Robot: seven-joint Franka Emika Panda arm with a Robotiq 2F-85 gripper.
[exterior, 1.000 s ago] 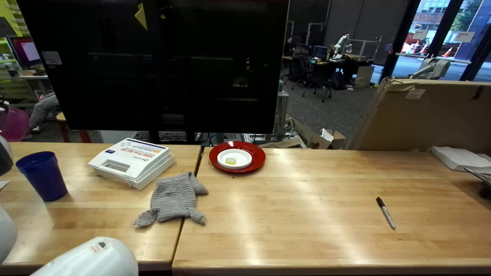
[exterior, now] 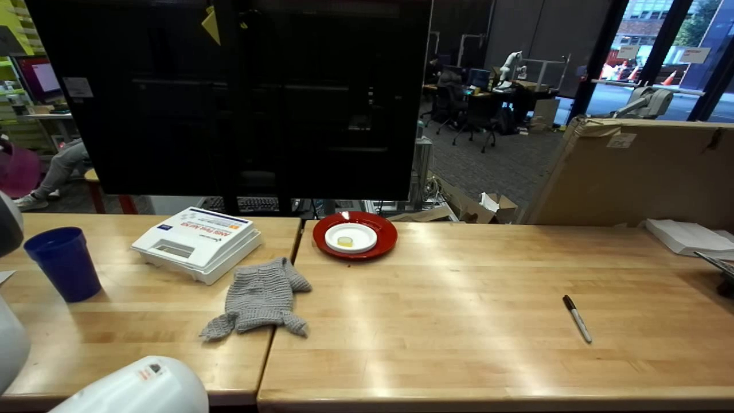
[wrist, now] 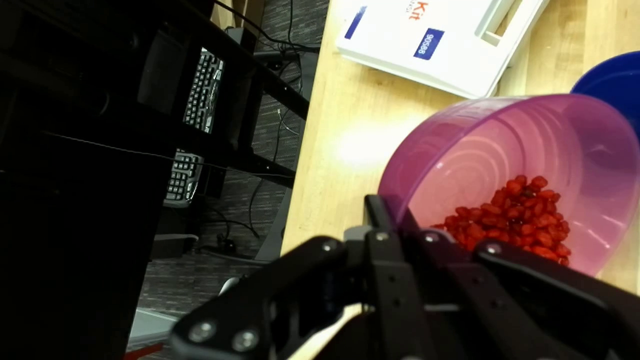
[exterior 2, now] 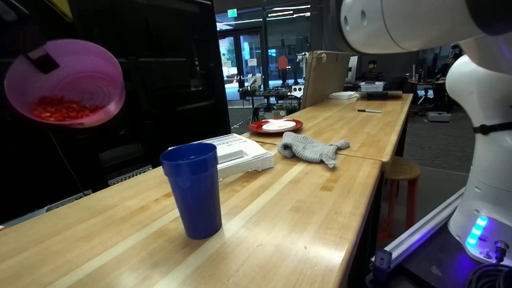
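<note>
In the wrist view my gripper is shut on the rim of a translucent pink bowl (wrist: pixel 474 150). Small red pieces (wrist: pixel 522 219) lie heaped in it. Exterior view 2 has the pink bowl (exterior 2: pixel 91 62) up in the air at the left, tilted so its mouth faces that camera, with the red pieces (exterior 2: pixel 62 109) resting on its lower wall. Only a bit of the bowl (exterior: pixel 17 168) shows at the left edge of exterior view 1. A blue cup (exterior 2: pixel 194 197) stands upright on the table; in the wrist view the bowl partly covers the cup (wrist: pixel 615 81).
A white first-aid box (exterior: pixel 196 237) lies behind a grey knitted cloth (exterior: pixel 261 299). Farther right, a red plate (exterior: pixel 389 237) carries a small white plate (exterior: pixel 332 235). A black-and-grey marker (exterior: pixel 578 319) lies on the right-hand table.
In exterior view 1 the pink bowl has risen and shifted slightly, and the arm at the left edge has moved a little. Objects on the table stay where they were.
</note>
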